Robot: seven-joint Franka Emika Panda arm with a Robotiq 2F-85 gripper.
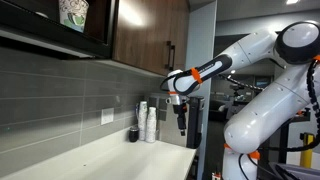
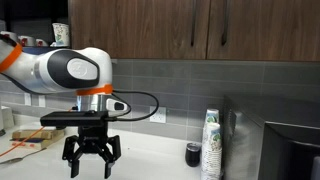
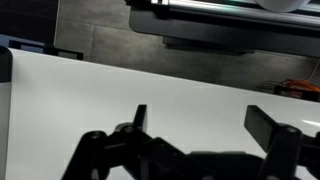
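My gripper hangs above the white counter, its two black fingers spread well apart. Seen from the wrist, the gripper is open, and only bare white counter shows between its fingers. Exterior view 1 shows the gripper side-on, pointing down near the right end of the counter. It appears to touch nothing.
Tall stacked paper cups stand at the back beside a dark jar. Wooden cabinets hang above. A patterned cup sits on the shelf. The counter's middle is clear; its edge borders the floor.
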